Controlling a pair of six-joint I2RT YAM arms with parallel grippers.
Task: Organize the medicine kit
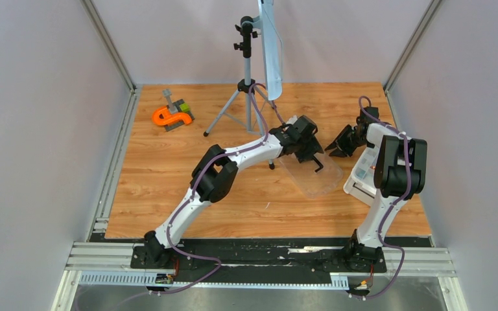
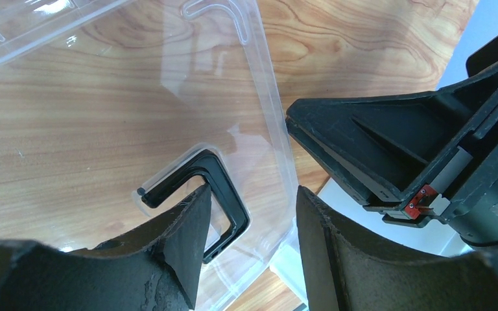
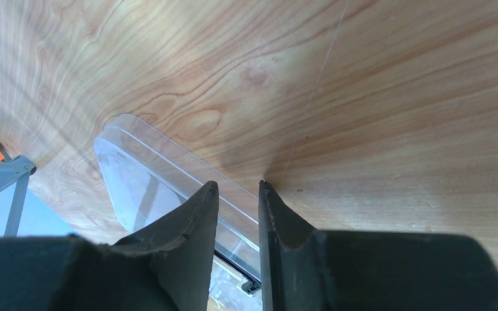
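The clear lid lies on the table, its black handle towards my left gripper. Over that handle, the left gripper stands open, one finger overlapping it in the left wrist view, with no grip on it. At the lid's opposite edge is my right gripper, partly open; a narrow gap shows between its fingertips. The lid's rim runs behind and below those fingers, and I cannot tell whether it lies between them. The white kit box is at the right, largely covered by the right arm.
A grey tripod with a pale blue panel stands at the back middle, close to the left arm. An orange and grey object sits at the back left. The left front of the table is clear.
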